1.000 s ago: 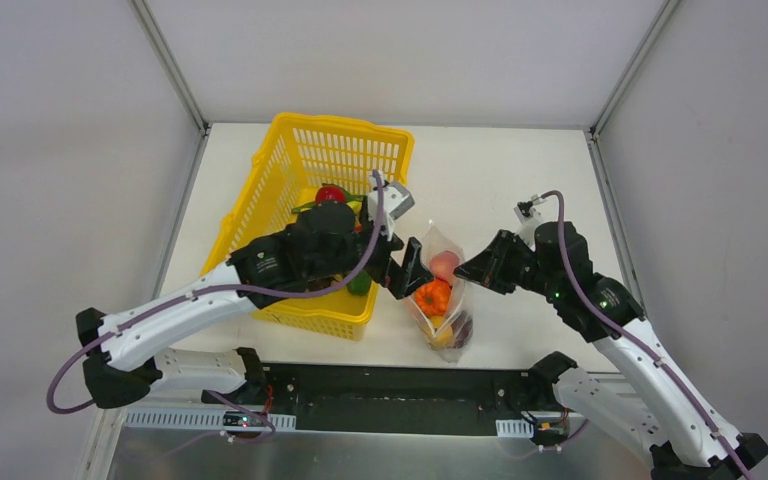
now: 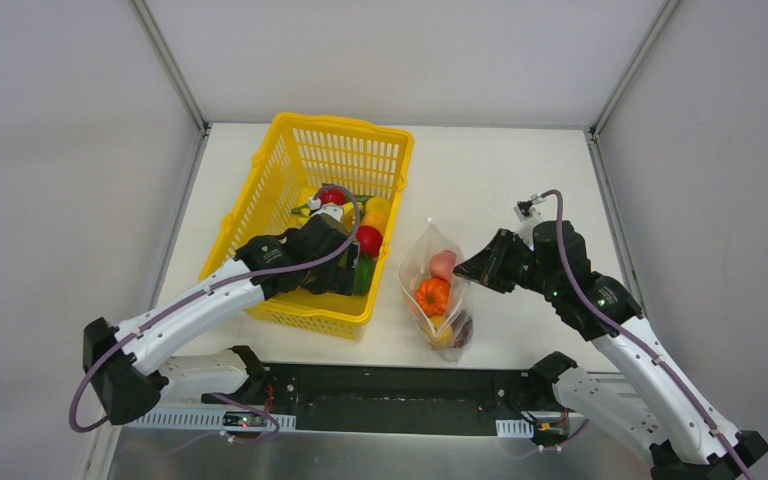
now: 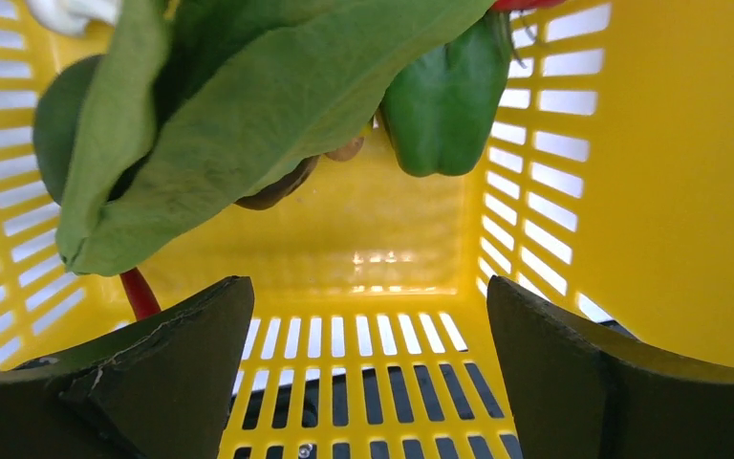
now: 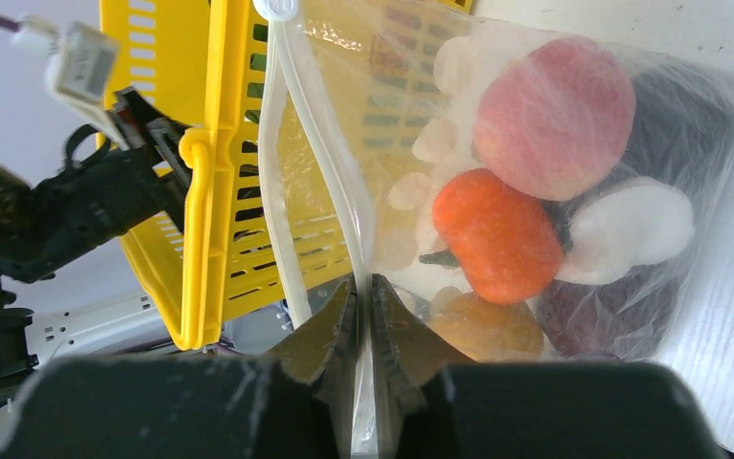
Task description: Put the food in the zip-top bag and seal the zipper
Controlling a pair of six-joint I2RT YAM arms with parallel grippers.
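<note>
The clear zip-top bag [image 2: 438, 320] stands on the table right of the basket, holding a peach [image 4: 554, 118], an orange pepper [image 4: 497, 234], a yellow item [image 4: 485, 327] and dark items. My right gripper [image 2: 460, 270] is shut on the zipper strip at the bag's mouth [image 4: 358, 239]. My left gripper hangs open inside the yellow basket [image 2: 340, 130], its fingers over bare floor near leafy greens [image 3: 258, 115], a green pepper [image 3: 444, 100] and a red chili [image 3: 139, 292].
In the top view, red, yellow and green produce [image 2: 370, 238] lies in the basket, partly hidden by the left arm. The white table [image 2: 490, 170] is clear behind the bag.
My left gripper has moved from over the bag back left and down into the basket. The right arm and bag have not visibly changed.
</note>
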